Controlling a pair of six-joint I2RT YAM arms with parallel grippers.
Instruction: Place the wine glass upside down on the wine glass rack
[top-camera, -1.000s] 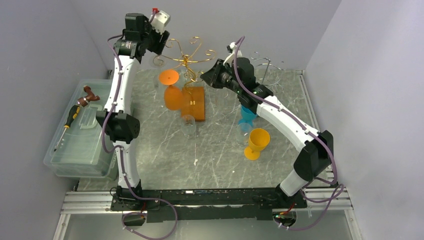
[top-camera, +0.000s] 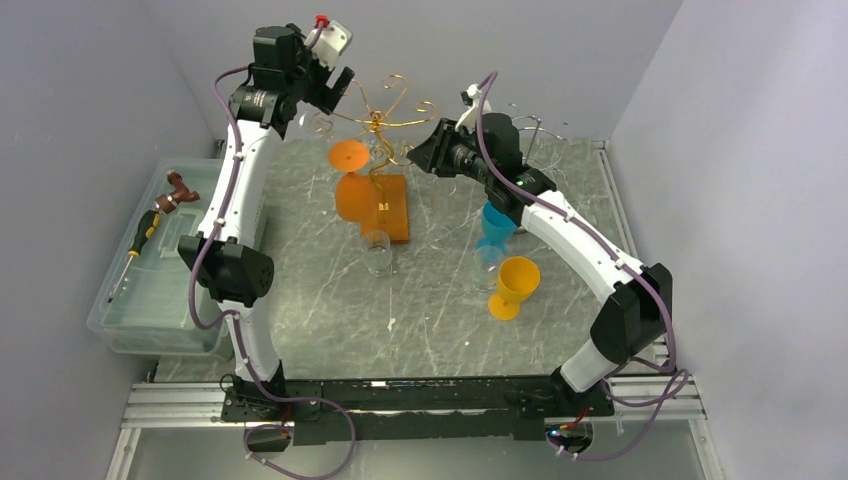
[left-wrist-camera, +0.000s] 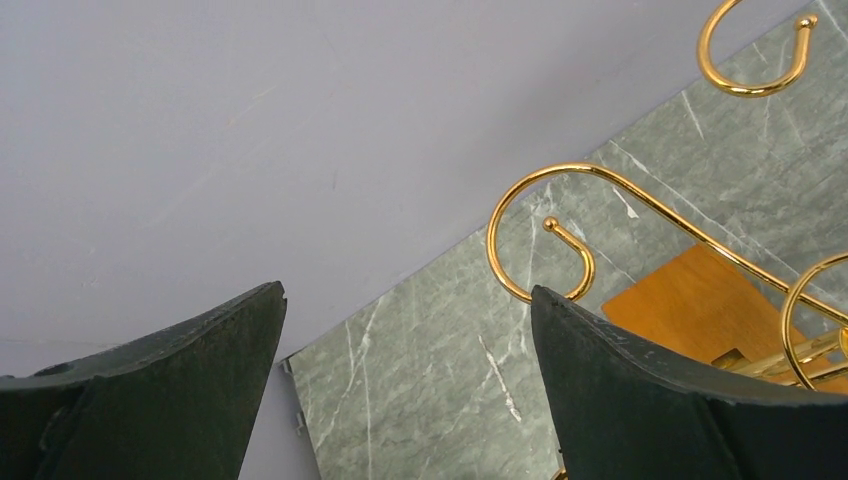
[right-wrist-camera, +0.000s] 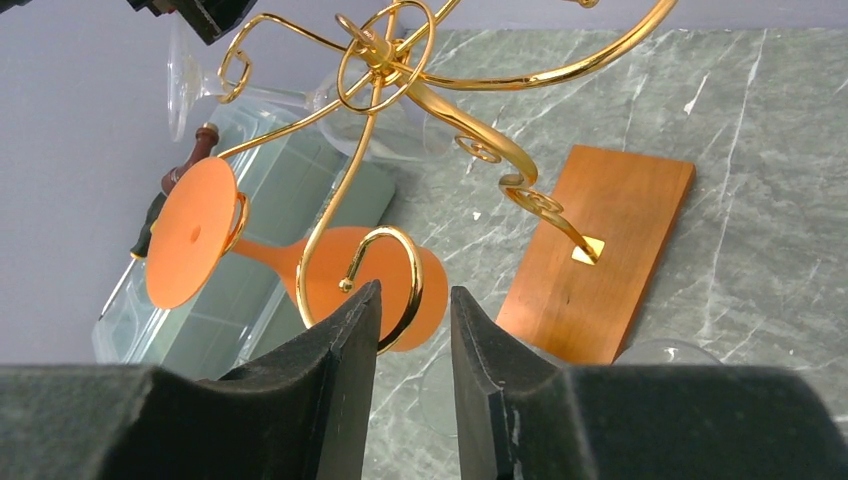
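A gold wine glass rack (top-camera: 376, 122) with curled arms stands on a wooden base (right-wrist-camera: 610, 250). From it an orange wine glass (right-wrist-camera: 190, 235) hangs upside down, its foot held in one curl. A clear wine glass (right-wrist-camera: 390, 125) also hangs from the rack, bowl down. My left gripper (top-camera: 340, 92) is at the rack's back left, its fingers (left-wrist-camera: 160, 380) wide apart and empty, a curl just beyond one tip. To the rack's right, my right gripper is part open; a gold curl lies close beyond its left finger, with no glass between the fingers.
On the table stand a clear glass (top-camera: 377, 253), a yellow goblet (top-camera: 515, 285), a blue goblet (top-camera: 497, 226) and another clear glass (top-camera: 487, 265). A silver rack (top-camera: 535, 145) is behind the right arm. Far left, a lidded bin (top-camera: 160, 310) carries a screwdriver (top-camera: 145, 235).
My left gripper has opened and shifted slightly right. The gold rack has moved a little right, and the orange glass has swung right. My right gripper has edged slightly right.
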